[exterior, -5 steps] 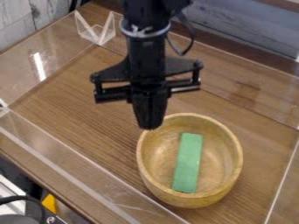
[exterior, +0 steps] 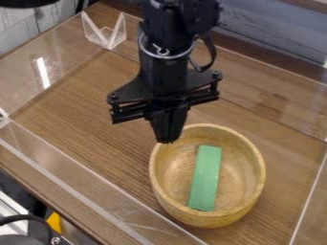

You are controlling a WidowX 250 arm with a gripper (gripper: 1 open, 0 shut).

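Note:
My black gripper (exterior: 166, 129) hangs over the wooden table, just above the back-left rim of a beige round bowl (exterior: 163, 184). Its fingers look shut, with nothing visible between them. Inside the bowl lies a long green object (exterior: 206, 176), near the bowl's middle.
The wooden table (exterior: 76, 144) is clear to the left of the bowl and behind it on the right. A black cable and a bit of yellow show at the lower left edge.
Over the last second my gripper has shifted slightly and its body looks lower or tilted differently. The bowl and the green object look unmoved.

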